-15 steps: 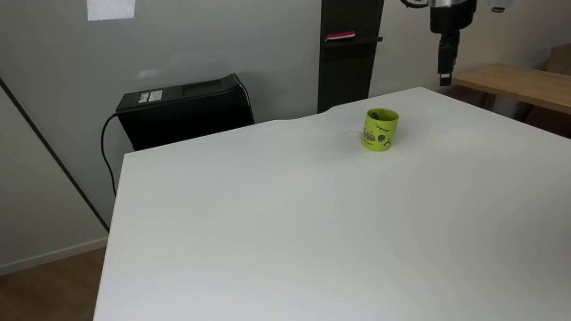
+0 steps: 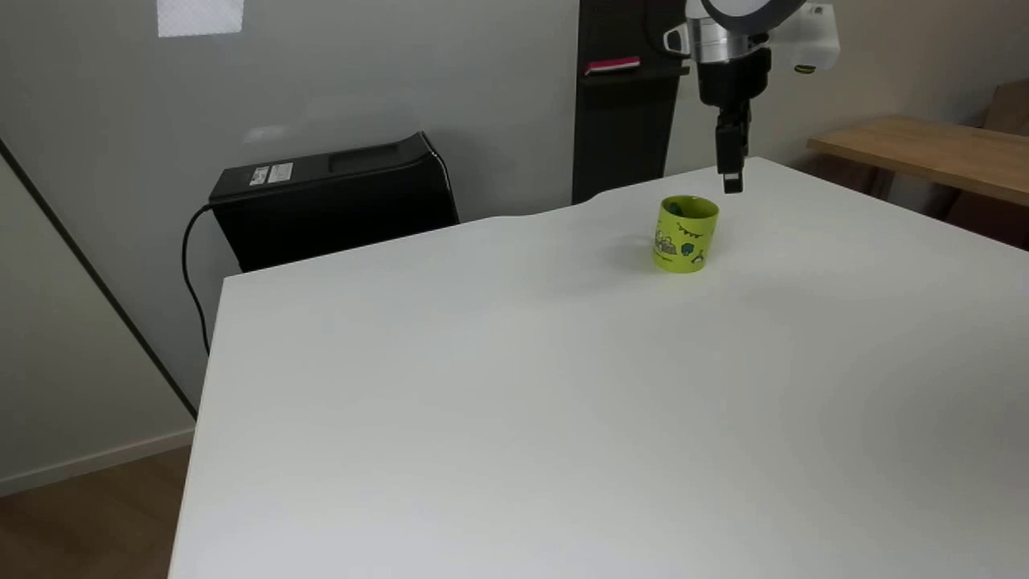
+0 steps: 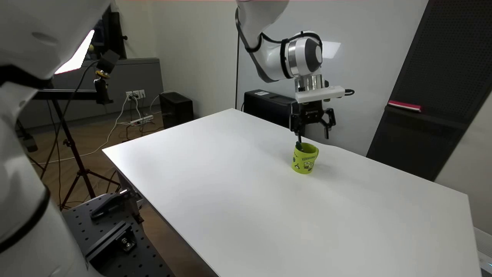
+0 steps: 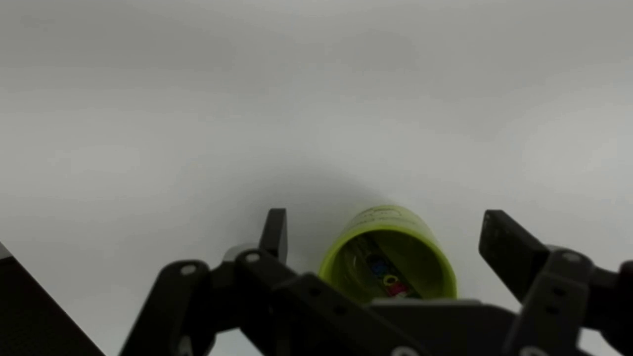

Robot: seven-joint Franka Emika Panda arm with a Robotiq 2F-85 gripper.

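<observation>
A lime-green mug (image 2: 686, 236) with printed figures stands upright on the white table, close to its back edge. Inside it leans a dark slim object (image 4: 385, 274) with blue, yellow and red marks; what it is I cannot tell. My gripper is open, its two black fingers wide apart, and in the wrist view the mug shows between and below them. From the second exterior view, the gripper (image 3: 313, 138) hangs above and slightly in front of the mug (image 3: 305, 158). Nothing is held.
Bare white tabletop (image 2: 482, 405) spreads over the front and left. Behind the table's back edge stand a black box-shaped appliance (image 2: 333, 198) and a dark cabinet (image 2: 627, 116). A wooden table (image 2: 936, 149) lies beyond the right corner.
In the first exterior view the gripper has come down and to the left, closer to the mug. The mug has stayed in place.
</observation>
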